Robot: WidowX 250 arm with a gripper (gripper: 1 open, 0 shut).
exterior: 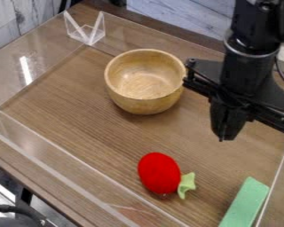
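Note:
My black gripper [227,124] hangs in the upper right, shut, nothing visible between its fingers, just right of a wooden bowl [145,82]. A red object with a pale green top, like a toy strawberry or tomato [159,172], lies at the lower middle. A green block [244,206] lies at the lower right, below my gripper and apart from it.
A clear angular object [85,28] stands at the top left. The tabletop [67,129] is clear at the left and middle. Its edges run along the left and right, with a dark cable or part at the bottom left.

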